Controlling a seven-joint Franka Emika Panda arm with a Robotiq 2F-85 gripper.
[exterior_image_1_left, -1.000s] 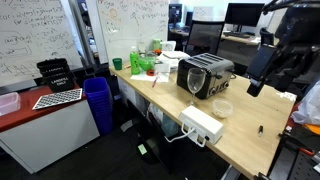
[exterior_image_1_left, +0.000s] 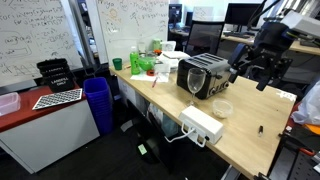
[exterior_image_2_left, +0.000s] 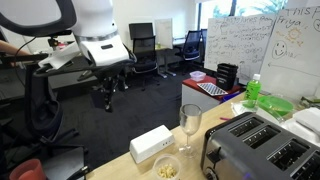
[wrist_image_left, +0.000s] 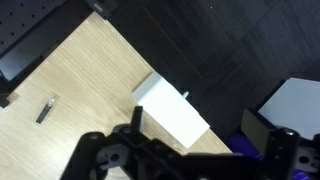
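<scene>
My gripper (exterior_image_1_left: 248, 80) hangs open in the air above the table, its fingers apart and nothing between them. From the side it shows as a dark gripper (exterior_image_2_left: 110, 92) at the upper left of exterior view 2. In the wrist view, the fingers (wrist_image_left: 120, 146) spread across the bottom, with a white box (wrist_image_left: 172, 110) below and between them. That white box (exterior_image_1_left: 203, 124) rests at the table's edge, with a cable beside it. A wine glass (exterior_image_1_left: 196, 82) stands upright behind it. Nearby sits a small clear bowl (exterior_image_2_left: 167, 170) with pale pieces inside.
A black and silver toaster (exterior_image_1_left: 203, 72) stands behind the glass. Green items (exterior_image_1_left: 140, 65) sit at the far table end, with a blue bin (exterior_image_1_left: 98, 98) on the floor. A small dark object (wrist_image_left: 46, 109) lies on bare table.
My gripper has moved away from the exterior view 1 camera and looks smaller and more level there. The box, glass, bowl and toaster have stayed in place.
</scene>
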